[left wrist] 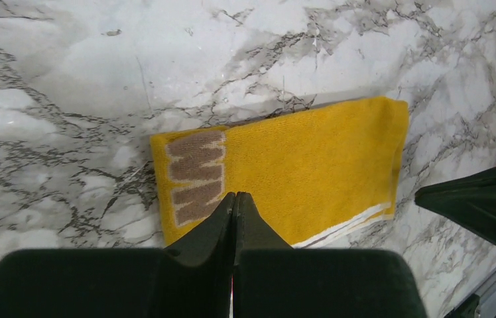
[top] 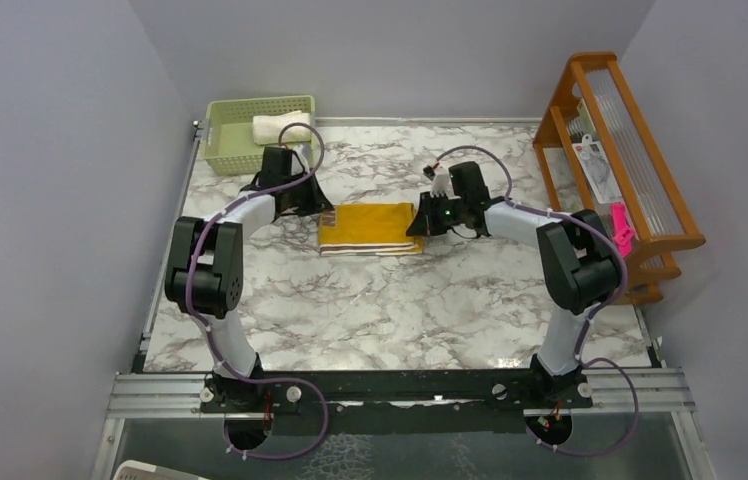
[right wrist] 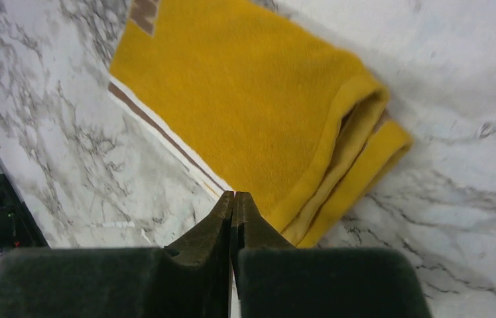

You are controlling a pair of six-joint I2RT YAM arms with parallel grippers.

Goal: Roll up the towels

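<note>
A yellow towel [top: 370,223], folded into a flat rectangle, lies on the marble table. It has a brown patch at its left end and white and brown stripes along the near edge. Over its left end hangs my left gripper [top: 329,209], shut, with nothing showing between its fingers. My right gripper [top: 414,233], shut as well, is over the right end; nothing shows between its fingertips. In the right wrist view the layered folds of the towel [right wrist: 258,99] show at that end. Whether either gripper touches the cloth, I cannot tell.
At the back left stands a green basket [top: 230,154] holding a white rolled towel [top: 272,128]. A wooden rack [top: 605,140] with a pink item [top: 621,228] occupies the right side. In front of the yellow towel the marble table [top: 370,320] is clear.
</note>
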